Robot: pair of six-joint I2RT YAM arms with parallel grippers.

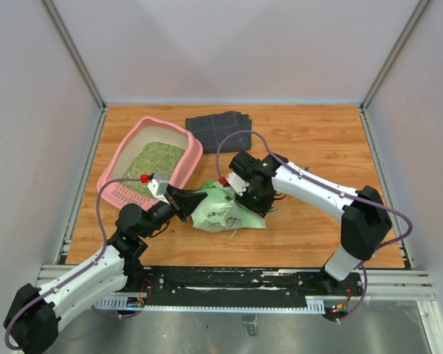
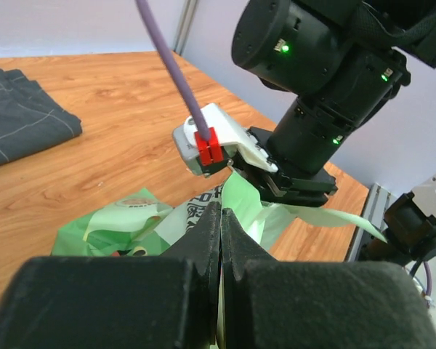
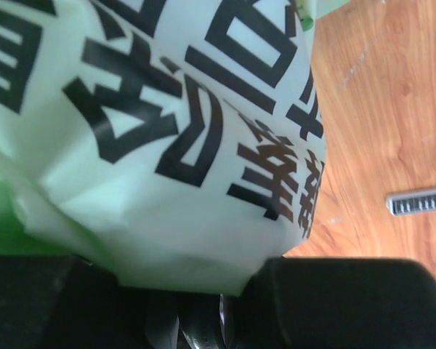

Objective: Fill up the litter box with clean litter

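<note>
A pink litter box (image 1: 112,183) with greenish litter in it stands at the left. A pale green bag (image 1: 221,215) with large black printing lies in front of the two arms at the centre. My left gripper (image 1: 199,196) is shut at the bag's upper left; in the left wrist view its closed tips stand before the green plastic. My right gripper (image 1: 255,206) is down on the right of the bag, shut on a dark handle; in the right wrist view the printed plastic (image 3: 152,145) fills most of the picture over the fingers.
A dark folded mat (image 1: 214,129) lies at the back centre. Bare wood (image 1: 325,147) is free at the right and back. A grey slotted thing (image 3: 418,201) lies on the wood beside the bag.
</note>
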